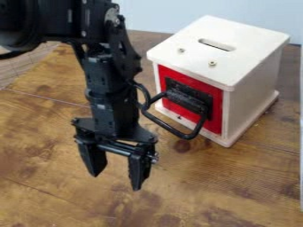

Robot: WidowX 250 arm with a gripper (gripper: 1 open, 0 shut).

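Observation:
My gripper [115, 170] hangs at the centre-left, pointing down over the wooden table with its two fingers spread and nothing between them. To its right stands a white wooden box [247, 89] with a slot in the top and a red front panel [208, 90]. A black loop handle [190, 133] sticks out from a dark fitting on that panel, toward my arm. The handle's left part is close beside the arm above the gripper; whether they touch I cannot tell.
The wooden table [154, 204] is clear in front of the box and around the gripper. A pale wall is behind the box, and a light edge runs along the far right.

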